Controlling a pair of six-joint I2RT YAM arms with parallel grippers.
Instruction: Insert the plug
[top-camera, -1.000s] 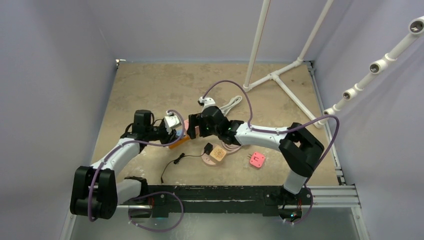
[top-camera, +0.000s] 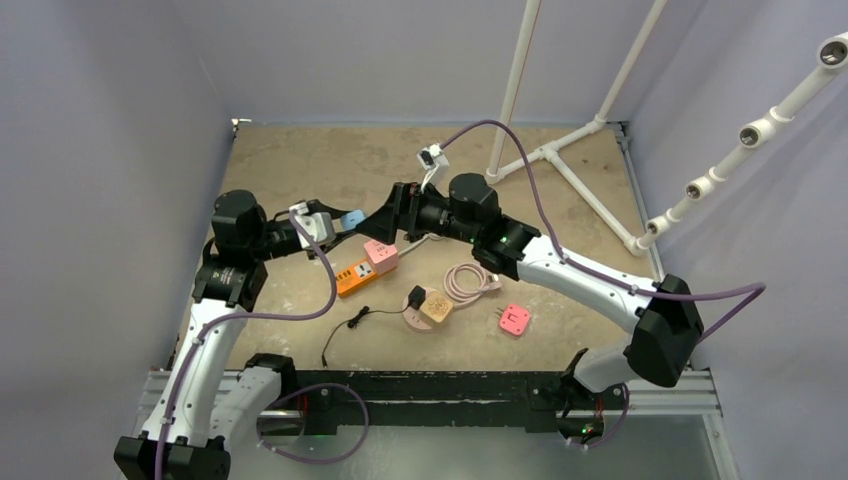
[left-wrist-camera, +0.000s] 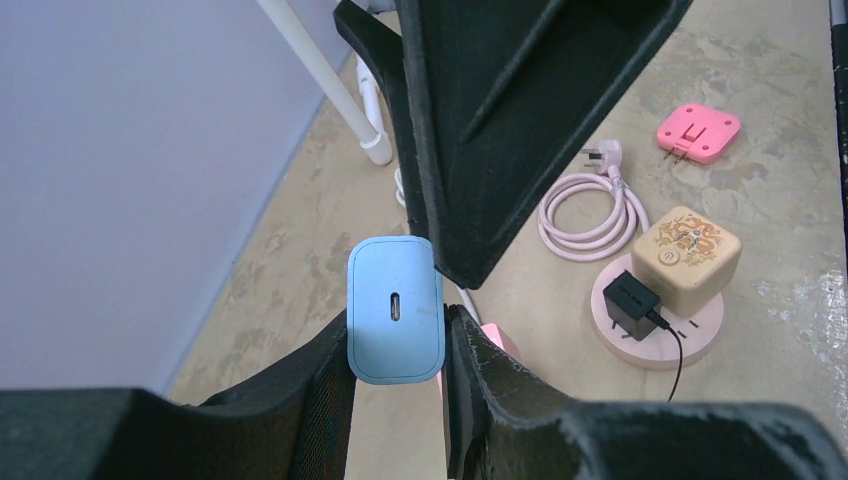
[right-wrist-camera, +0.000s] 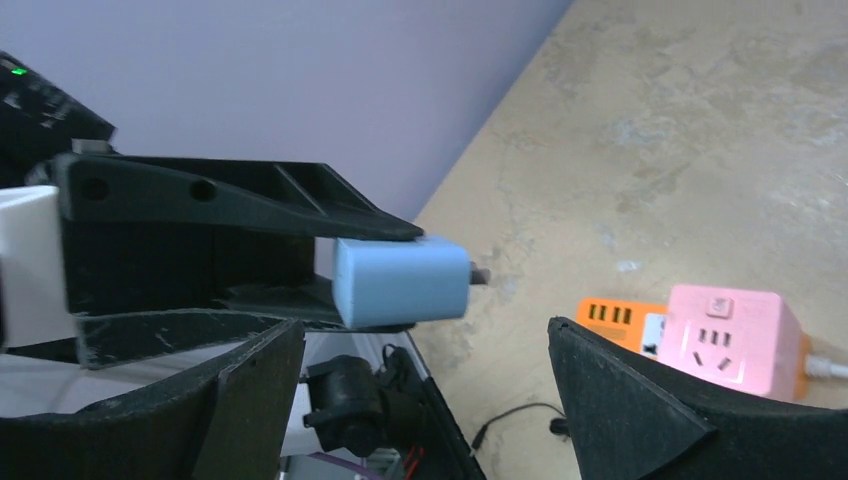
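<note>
A light blue plug is held by my left gripper, which is shut on it; the plug (right-wrist-camera: 400, 280) has a short dark part poking out to the right in the right wrist view. My right gripper (top-camera: 385, 212) is apart at the fingers, open, close beside the plug in the top view, with nothing seen between its fingers. Below them lie an orange power strip (top-camera: 352, 280) and a pink socket cube (top-camera: 380, 256).
A round pink base (left-wrist-camera: 680, 340) carries a black adapter (left-wrist-camera: 630, 300) and beige cube (left-wrist-camera: 685, 255). A coiled pink cable (left-wrist-camera: 590, 240) and pink plug (left-wrist-camera: 697, 133) lie near them. A white pipe frame (top-camera: 590, 200) stands back right. The table's back left is clear.
Both grippers have risen from over the power strip. The left one moved up and left in the top view with the blue plug; the right arm swung up too, uncovering more of the table.
</note>
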